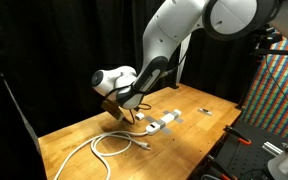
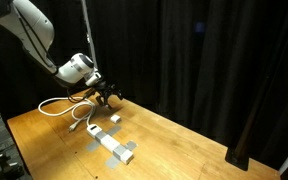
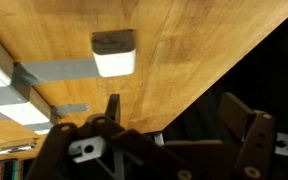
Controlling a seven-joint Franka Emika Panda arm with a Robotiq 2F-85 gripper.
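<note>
My gripper (image 1: 121,114) is low over the back of the wooden table, pointing down. It is open; in the wrist view the fingers (image 3: 112,107) are wide apart with nothing between them. A small white block (image 3: 114,53) with a dark face rests on the wood, off to one side of the fingers and apart from them. In exterior view 2 the block (image 2: 115,118) lies right of the gripper (image 2: 104,97). Beyond it is a white power strip (image 1: 164,122), partly seen at the wrist view's left edge.
A looped white cord (image 1: 76,151) and its plug (image 1: 144,145) lie on the left part of the table. Black curtain (image 2: 199,70) hangs close behind the back edge. A small light object (image 1: 205,111) lies at the right. Bare wood is plentiful in exterior view 2's right half.
</note>
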